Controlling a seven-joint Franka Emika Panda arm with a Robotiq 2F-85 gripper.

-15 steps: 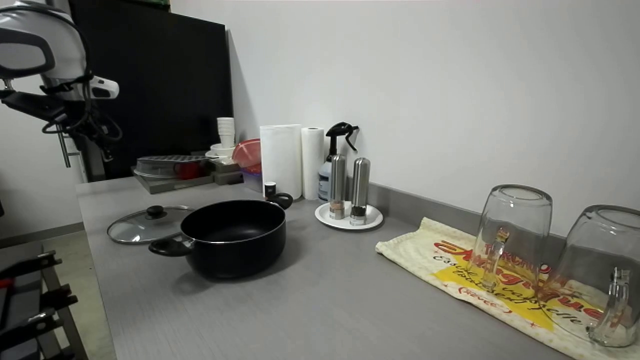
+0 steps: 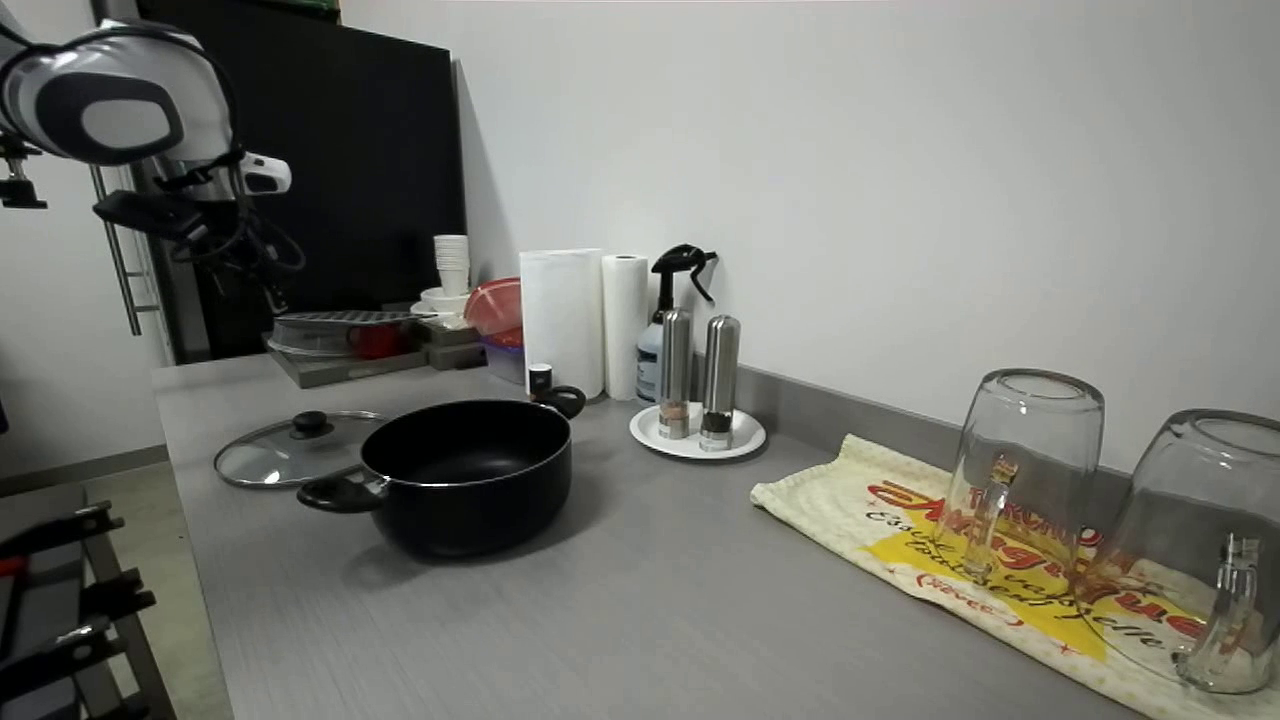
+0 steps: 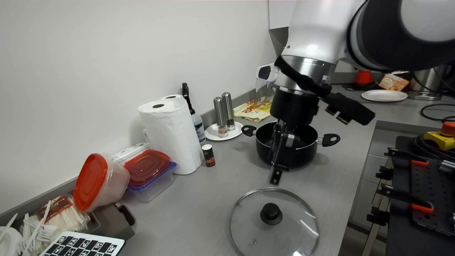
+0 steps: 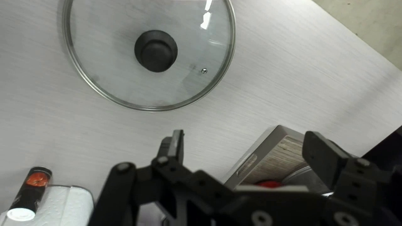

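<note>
My gripper is open, its two fingers wide apart with nothing between them. It hangs in the air above the counter, high over the back-left area in exterior view 1. A glass lid with a black knob (image 4: 156,51) lies flat on the counter, toward the top of the wrist view and outside the fingers. The black two-handled pot (image 2: 468,510) stands uncovered beside the lid (image 2: 300,450); its visible inside looks empty. In exterior view 2 my arm and gripper cover part of the pot (image 3: 265,149).
Paper towel rolls (image 2: 561,318), a spray bottle (image 2: 649,360) and two grinders on a white plate (image 2: 750,434) line the wall. Glass mugs (image 2: 1020,480) stand upside down on a cloth (image 2: 828,510). A grey tray (image 4: 260,156) lies below the gripper. The front counter is clear.
In exterior view 1 the arm and gripper have moved to the right. The lid, pot and other things on the counter stand where they were.
</note>
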